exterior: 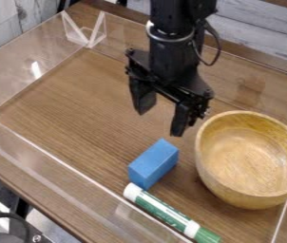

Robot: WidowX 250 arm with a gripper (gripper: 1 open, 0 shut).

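The black gripper [162, 101] hangs over the middle of the table, open, above and behind a blue block [154, 163]. The block lies on the wooden table near the front, left of a yellow bowl [250, 190]. A white-and-green cylinder [172, 214] lies at the front edge, just below the block.
The wooden surface [70, 119] is clear on the left, bordered by clear plastic walls. A small white stand [86, 28] is at the back left corner. Black cables lie outside at the lower left.
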